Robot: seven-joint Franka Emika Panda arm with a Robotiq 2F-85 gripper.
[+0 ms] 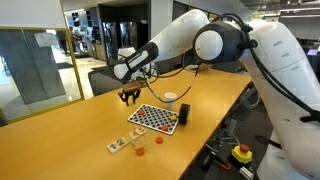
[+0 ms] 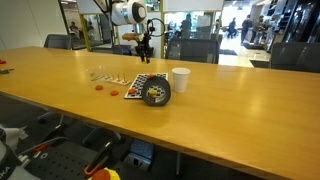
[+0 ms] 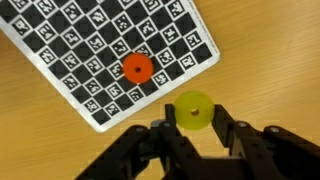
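Note:
In the wrist view, my gripper is shut on a round yellow piece (image 3: 194,110), with one dark finger on either side. A black-and-white marker board (image 3: 110,55) spreads across the upper left of that view, bearing a red round piece (image 3: 138,68). The yellow piece appears just off the board's lower right edge, over wood. In exterior view 1 the gripper (image 1: 129,97) hangs above the table at the left of the board (image 1: 152,119). Its height above the table is hard to judge.
Beside the board stand a white cup (image 2: 180,78) and a black round object (image 2: 156,92). Nearer the front is a wooden strip with pegs (image 1: 125,141), with loose red pieces (image 1: 140,151) close to it. The left of the table (image 1: 50,150) is clear.

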